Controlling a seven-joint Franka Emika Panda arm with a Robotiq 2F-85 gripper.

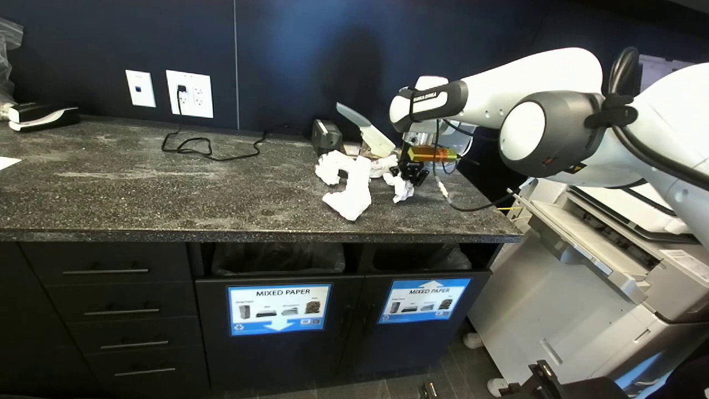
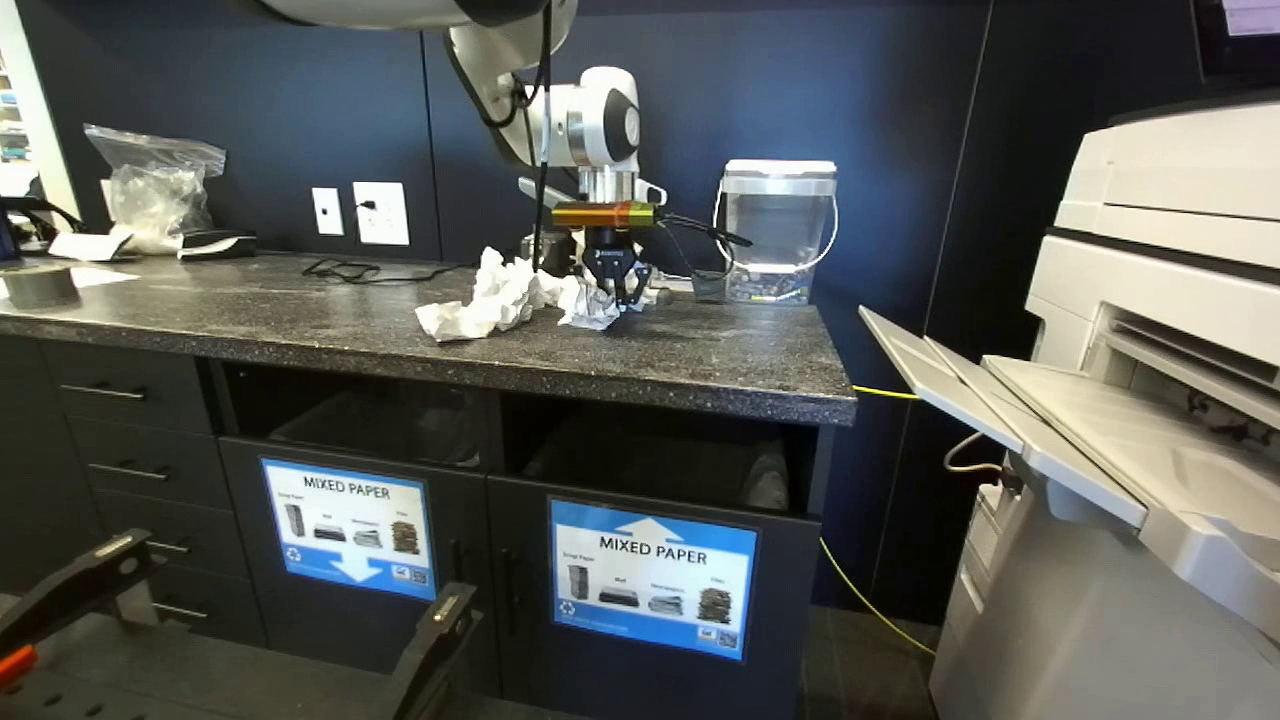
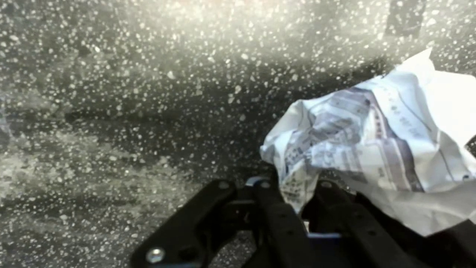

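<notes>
My gripper (image 1: 413, 175) is low over the right part of the dark speckled counter. In the wrist view its fingers are shut on one end of a crumpled printed paper (image 3: 370, 138), which spreads out to the right. Exterior view 2 has this crumpled paper (image 2: 588, 307) just left of the gripper (image 2: 623, 293), close to the countertop; whether it touches the surface I cannot tell. More crumpled white paper (image 1: 352, 193) lies to the left, partly touching or overlapping other pieces.
Behind the paper stand a dark box (image 1: 326, 137) and a tilted grey-white object (image 1: 374, 136). A clear bucket (image 2: 774, 234) sits at the back right. Bin openings (image 2: 660, 450) lie under the counter's front edge, and a printer (image 2: 1140, 396) stands beyond its right end. The counter's left is mostly clear.
</notes>
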